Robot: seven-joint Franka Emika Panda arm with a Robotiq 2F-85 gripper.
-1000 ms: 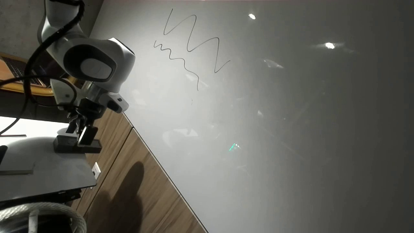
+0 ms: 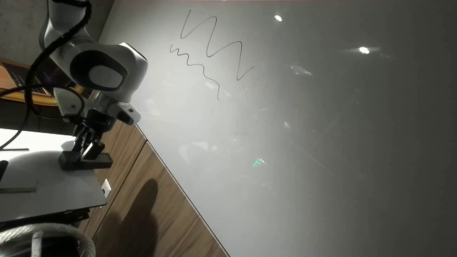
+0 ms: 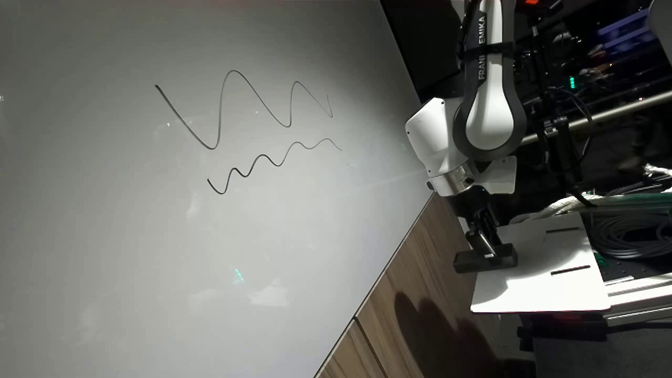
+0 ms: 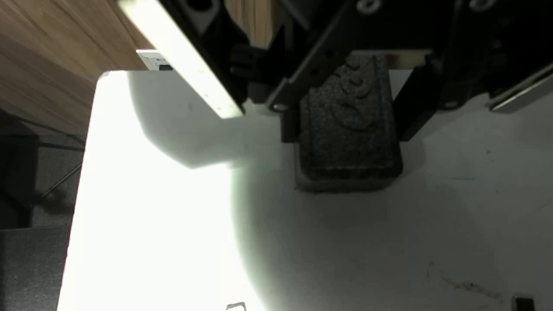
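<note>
A dark grey block eraser (image 4: 352, 140) with raised markings on top rests on the white shelf (image 4: 155, 233). My gripper straddles it in the wrist view, one finger along each long side. Both fingertips stand very close to the block; whether they press on it cannot be told. From outside, the gripper (image 2: 87, 151) reaches down over the middle of the eraser (image 2: 104, 161). A large whiteboard (image 2: 321, 171) carries two black wavy lines, a bigger zigzag (image 3: 220, 113) and a smaller squiggle (image 3: 263, 156).
Wooden panelling (image 2: 145, 197) runs below the board, with a white socket (image 2: 106, 187) near the shelf corner. The shelf has dark slots (image 3: 570, 270). Coiled cable (image 3: 633, 236) lies behind it. Bare shelf surrounds the eraser on the near side.
The gripper's fingers have come closer together around the eraser and sit slightly lower and further left in exterior view 1. Eraser and drawn lines look unchanged.
</note>
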